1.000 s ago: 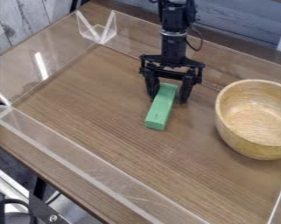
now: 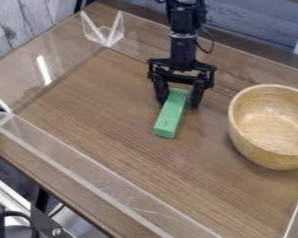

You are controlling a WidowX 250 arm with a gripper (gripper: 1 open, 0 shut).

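A green rectangular block (image 2: 171,115) lies on the wooden table, tilted slightly from upright in the view. My black gripper (image 2: 178,91) is down over the block's upper end, with dark fingers on either side of it. Whether the fingers press on the block or stand apart from it is hard to make out.
A large tan bowl (image 2: 269,130) sits to the right of the block. The table (image 2: 77,112) is clear to the left and in front. A clear bracket (image 2: 103,30) stands at the back left corner.
The gripper and arm have shifted very slightly around the block's top; otherwise little differs.
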